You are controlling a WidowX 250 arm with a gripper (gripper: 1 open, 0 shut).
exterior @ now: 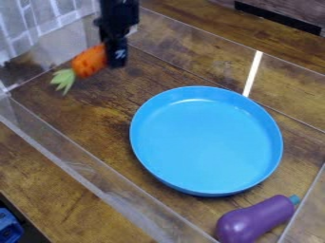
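Note:
An orange toy carrot [89, 61] with pale green leaves hangs at the upper left, blurred, with my dark gripper [105, 57] shut on it. The carrot is tilted, leaves pointing down-left. The gripper's fingers are too blurred to show in detail.
A large blue plate [206, 138] lies on the wooden floor of a clear-walled enclosure, right of centre. A purple toy eggplant [254, 219] lies at the bottom right. The wood left of the plate is bare. A blue object [7, 228] is at the bottom left corner.

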